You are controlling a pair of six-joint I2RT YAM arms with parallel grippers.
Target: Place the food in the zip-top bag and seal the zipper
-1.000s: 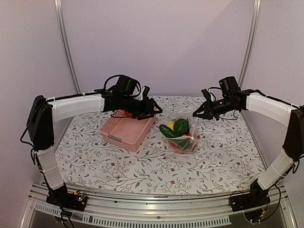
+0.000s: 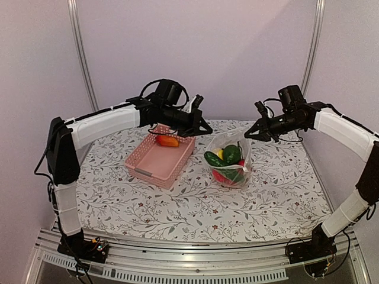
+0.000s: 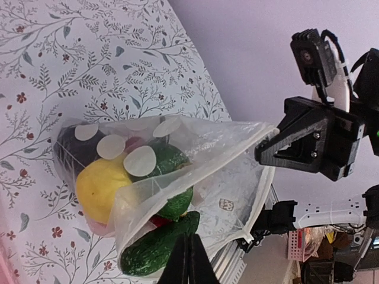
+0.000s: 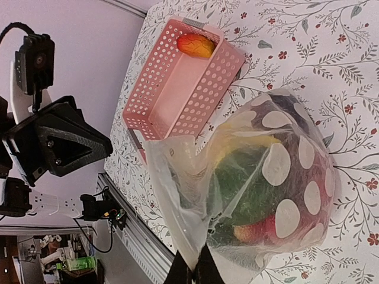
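Observation:
The clear zip bag (image 4: 276, 163) with white dots stands mid-table, its mouth gaping toward the left wrist camera. Inside it are a yellow item (image 3: 102, 189), a round dark green one (image 3: 172, 155) and a cucumber-like green one (image 2: 213, 159) near the rim; red pieces show lower down. My right gripper is shut on the bag's edge. My left gripper is shut with nothing between its fingers; it hangs left of the bag, above the basket's side. The green piece lies outside its fingers, behind them in the left wrist view.
A pink basket (image 2: 137, 171) stands left of the bag, with an orange-red item (image 4: 195, 45) in its far part. The table in front of the bag and basket is clear.
My left gripper closed at the left edge of the bag's mouth but didn't catch it. The left gripper rose. The right gripper and bag edge shifted slightly right and up.

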